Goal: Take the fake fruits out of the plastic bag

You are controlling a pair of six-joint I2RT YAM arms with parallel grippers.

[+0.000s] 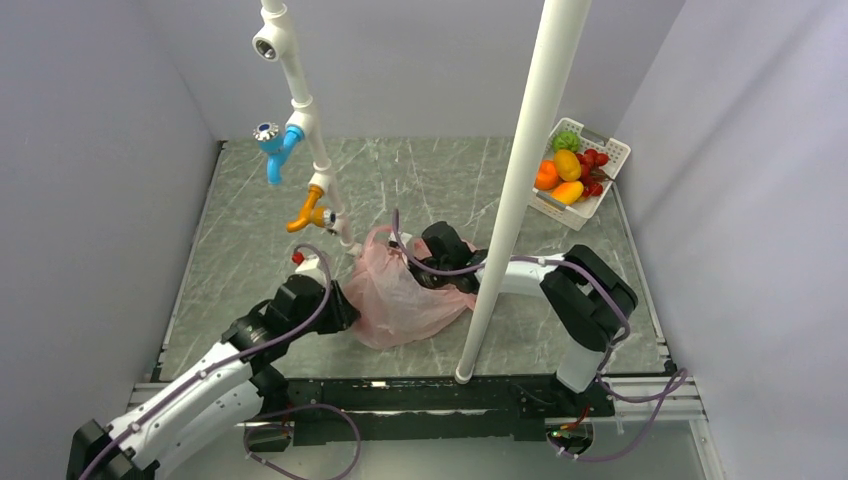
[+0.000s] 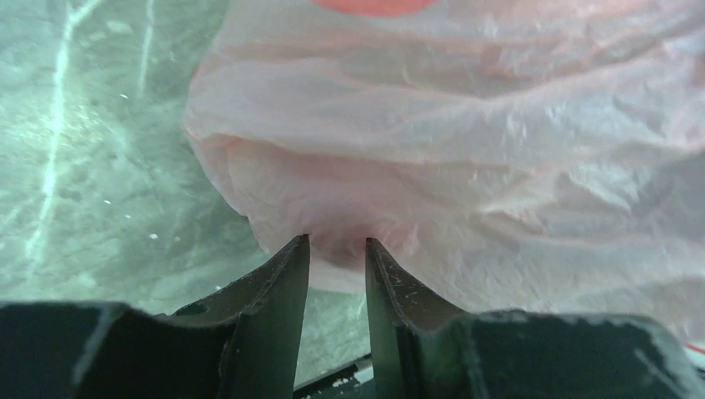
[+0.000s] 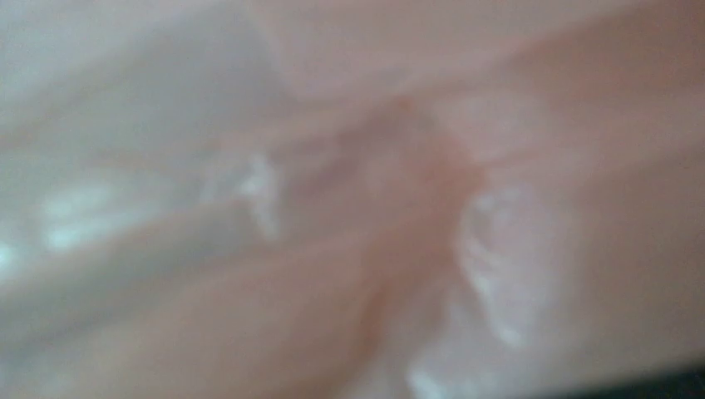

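A pink translucent plastic bag point(image 1: 400, 310) lies crumpled on the counter between both grippers. At its left side is my left gripper point(image 1: 340, 312), its fingertips close together on the thin pink plastic in the left wrist view point(image 2: 335, 245). A red patch shows on the bag at the top of that view. My right gripper point(image 1: 420, 265) is over and against the bag's upper right; the purple hose and plastic hide its fingers. The right wrist view is filled with blurred pink plastic point(image 3: 357, 191).
A white basket point(image 1: 547, 208) of fake fruit and vegetables stands at the back right. A vertical white pole point(image 1: 515, 190) crosses in front of my right arm. A pipe with blue and orange taps point(image 1: 303, 215) stands behind the bag. The left counter is clear.
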